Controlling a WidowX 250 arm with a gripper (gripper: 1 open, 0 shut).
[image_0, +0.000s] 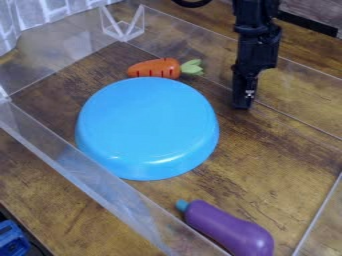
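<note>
My black gripper (243, 98) points down at the upper right, its tip low near the wooden floor of the clear-walled enclosure, to the right of a toy carrot (155, 68) with green leaves. It looks shut, with nothing visible between its fingers. An upturned blue bowl or plate (146, 125) lies in the middle left. A purple toy eggplant (227, 227) lies at the bottom, slightly right of centre.
Clear plastic walls (94, 190) edge the area. A blue object (10, 238) is outside at the lower left. Bare floor (281, 150) is open to the right of the blue dish.
</note>
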